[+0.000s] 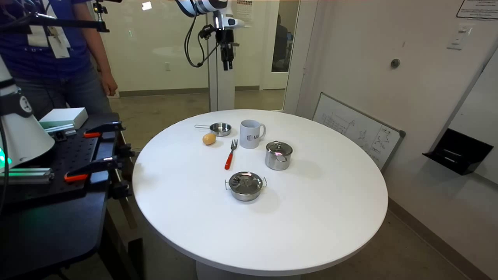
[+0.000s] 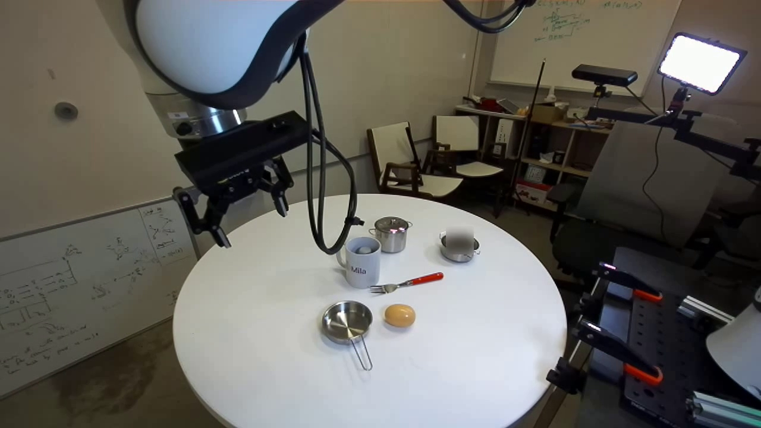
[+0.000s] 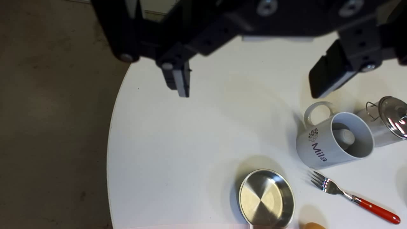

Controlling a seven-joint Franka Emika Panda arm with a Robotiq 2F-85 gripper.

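My gripper is open and empty, held high above the far side of the table, well clear of everything on it. In the wrist view its fingers stand wide apart over bare tabletop. A white mug marked "Mila" stands upright with a pale object inside. Close to the mug lie a red-handled fork, a small steel pan and a brown egg. A tall lidded steel pot and a low lidded steel pot stand farther over.
The round white table has broad free room toward the front and right in exterior view 1. A black bench with clamps stands beside it, and a whiteboard leans on the wall behind.
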